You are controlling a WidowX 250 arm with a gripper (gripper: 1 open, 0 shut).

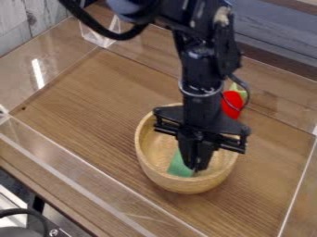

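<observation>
My dark gripper point(194, 139) reaches down from the top centre into a beige bowl point(152, 157) on the wooden table. Its fingers hang over a green object point(179, 159) lying in the bowl, partly hidden by them. Whether they touch or grip it I cannot tell. A red object point(232, 106) with green leaves lies outside the bowl, behind the gripper at right, partly covered.
The wooden table point(74, 111) is clear to the left and in front of the bowl. Its back edge and a pale wall run along the top. A dark cable shows at the lower left corner.
</observation>
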